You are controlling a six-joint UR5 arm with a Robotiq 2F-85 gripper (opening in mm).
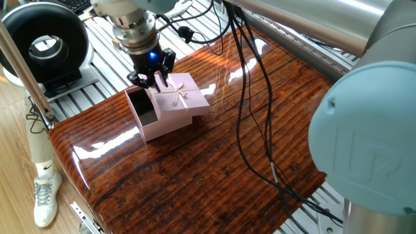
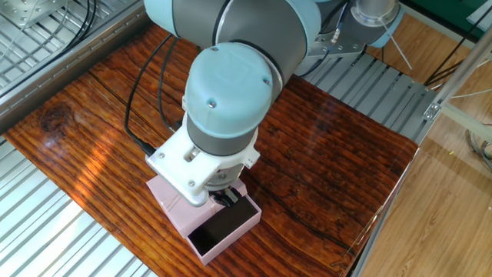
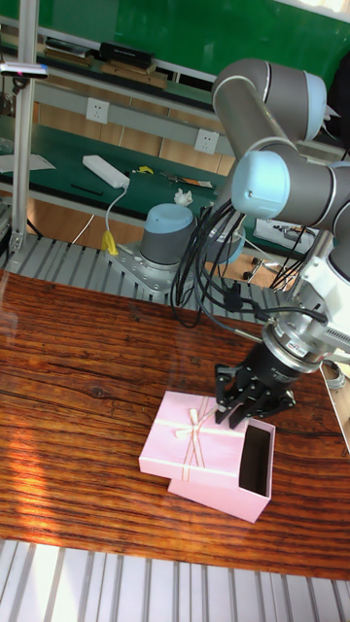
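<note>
A pink gift box (image 1: 166,127) stands on the wooden table, and its dark inside (image 3: 255,461) shows along one side. The pink lid (image 1: 182,97), tied with a pale ribbon bow (image 3: 193,430), sits shifted sideways over the box and overhangs the opposite side. My black gripper (image 1: 160,84) is at the lid's edge beside the opening, its fingertips close to the lid. Whether the fingers touch or pinch that edge cannot be made out. In exterior view 2 the arm's wrist hides part of the lid (image 2: 175,206) and most of the gripper (image 2: 227,197).
Black cables (image 1: 250,117) hang from the arm over the table. Most of the glossy wooden table (image 1: 214,175) is bare. A black ring-shaped device (image 1: 49,45) stands off the table's edge, and a person's shoe (image 1: 47,200) shows on the floor.
</note>
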